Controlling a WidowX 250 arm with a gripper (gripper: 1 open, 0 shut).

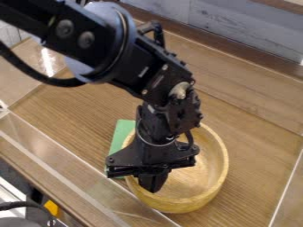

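Observation:
My gripper [151, 170] reaches down over the left part of a round, pale wooden-coloured bowl [204, 182], its fingertips low at or inside the bowl's near-left wall. The fingers are shut, with nothing visible between them, though the tips are partly hard to make out. A green object [122, 135] lies just left of the bowl, partly hidden behind the gripper and bowl.
The wooden table [244, 109] is clear behind and right of the bowl. A transparent edge [59, 160] runs along the front left, and a pale wall [236, 31] stands at the back.

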